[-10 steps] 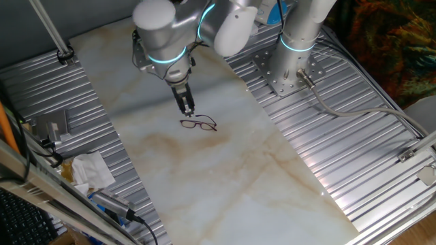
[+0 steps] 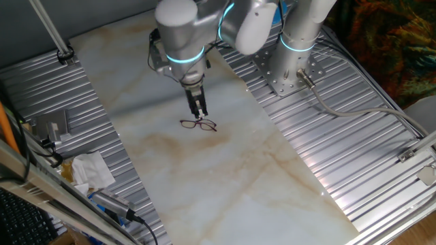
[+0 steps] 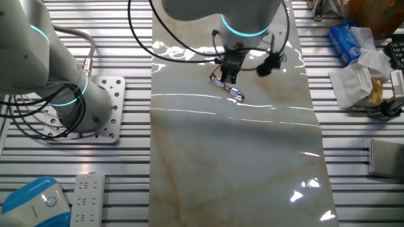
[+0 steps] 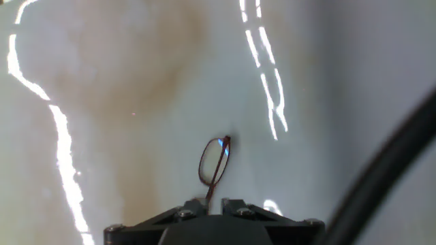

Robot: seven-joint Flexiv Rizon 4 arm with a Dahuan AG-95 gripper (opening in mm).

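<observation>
A pair of dark reddish-brown framed glasses [image 2: 198, 124] lies on the marbled sheet [image 2: 225, 177]. My gripper [image 2: 199, 117] points down right at the glasses, its tips over the bridge side of the frame. From the other side, the glasses [image 3: 227, 87] show both lenses, with the gripper [image 3: 229, 81] covering part of them. In the wrist view, one lens and a thin arm of the glasses [image 4: 214, 162] reach down to the gripper. Only a narrow gap shows between the fingertips; whether they touch the frame is hidden.
Around the glasses the sheet is bare. The robot's base [image 2: 289, 71] stands beside it on the slatted metal table [image 2: 354, 156]. White tissues [image 3: 351, 85] and a blue packet [image 3: 344, 43] lie off the sheet, and a white power strip [image 3: 87, 198] is opposite.
My gripper has shifted right in exterior view 1 and now covers part of the glasses' arm. The glasses have not visibly moved.
</observation>
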